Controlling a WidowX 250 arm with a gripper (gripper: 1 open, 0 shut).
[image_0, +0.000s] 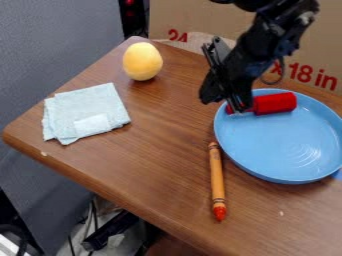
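Note:
The dark robot gripper (227, 95) hangs over the left rim of a blue plate (281, 147), beside a red cylinder (274, 102) lying on the plate's back part. Whether its fingers are open or shut, or touch the cylinder, is unclear. An orange crayon (217, 185) with a red tip lies on the wooden table left of the plate.
A yellow egg-shaped object (142, 61) stands at the back left. A folded pale cloth (84, 113) lies on the left of the table (140, 170). A cardboard box (194, 20) is behind. The table's middle is clear.

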